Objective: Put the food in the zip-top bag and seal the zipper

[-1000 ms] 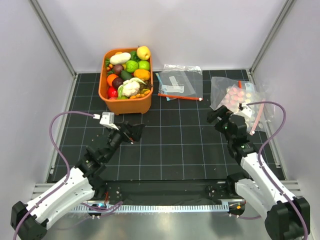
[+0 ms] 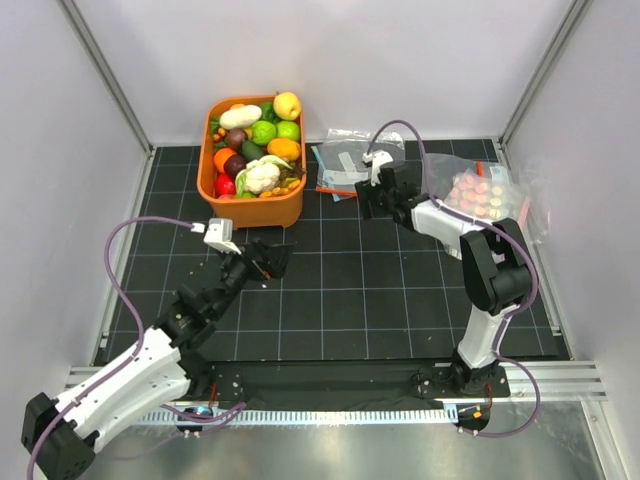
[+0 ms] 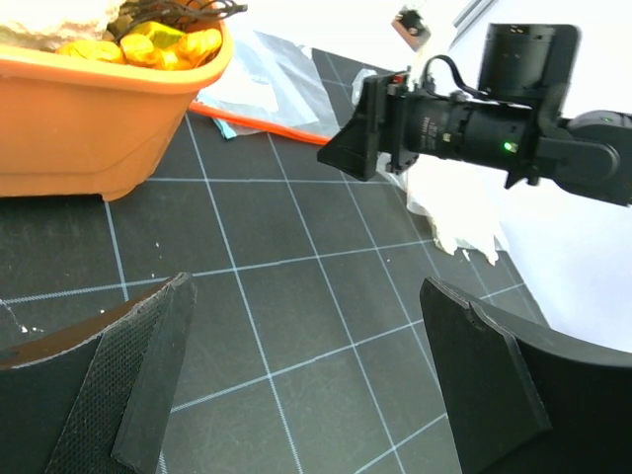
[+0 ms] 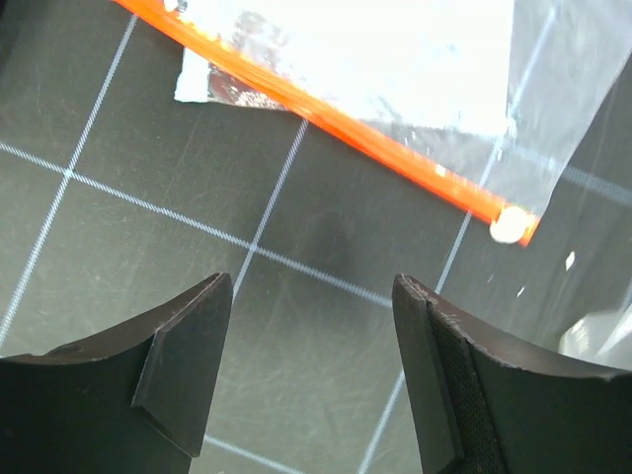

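Observation:
A clear zip top bag with an orange zipper strip [image 2: 334, 191] lies flat at the back middle of the table. In the right wrist view its orange strip [image 4: 370, 144] runs diagonally, with a white slider at the right end. My right gripper is open just in front of that strip, with only bare table between its fingers. My left gripper stands open and empty over the table, in front of the orange bin [image 2: 252, 208]. That bin is heaped with food, including a cauliflower [image 2: 263, 178] and a yellow pepper [image 2: 284, 149].
At the back right lies another clear bag [image 2: 478, 195] holding several pale round pieces. The right arm reaches across in front of it. The middle and front of the table are bare; walls stand at the back and both sides.
My right gripper has swung left and back, from in front of the filled bag to the flat empty bag. The left arm has barely moved.

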